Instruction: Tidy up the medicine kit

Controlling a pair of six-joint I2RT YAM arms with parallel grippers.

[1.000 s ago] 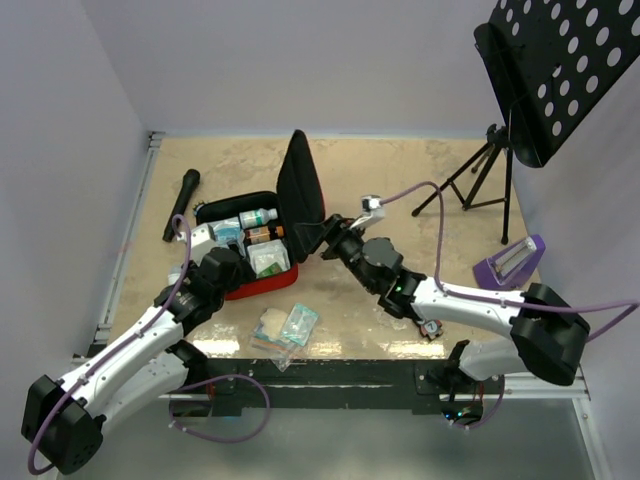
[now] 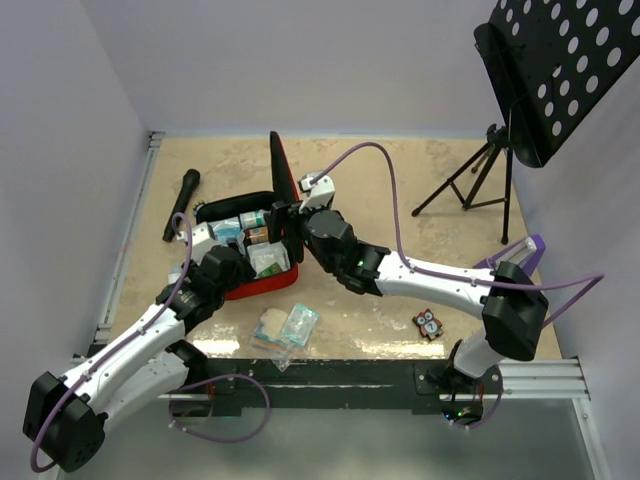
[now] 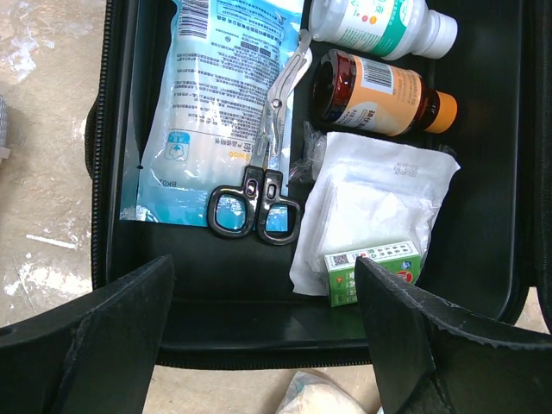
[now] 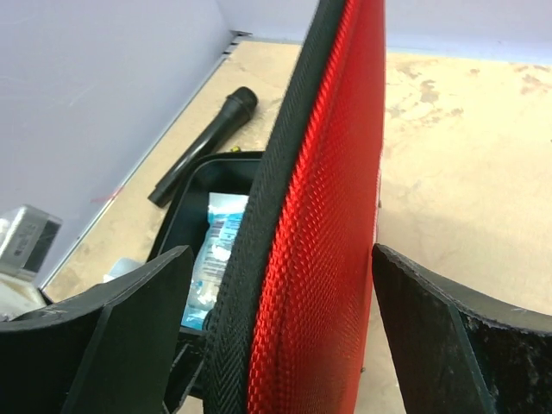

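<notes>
The red and black medicine kit stands at the left of the table, its lid raised nearly upright. Inside lie a blue-white packet, black-handled scissors, a white bottle, an amber bottle, a white pouch and a small green box. Over the kit's near edge, my left gripper is open, holding nothing. My right gripper is open around the red lid, one finger on each side; contact on the left finger is hard to tell.
Clear plastic packets lie in front of the kit. A black microphone lies behind it to the left. A purple object, a small dark item and a tripod stand are at the right. Mid-table is mostly free.
My right arm has moved left, and the lid has swung left with it, from leaning open to nearly upright over the kit. The left arm stays about where it was.
</notes>
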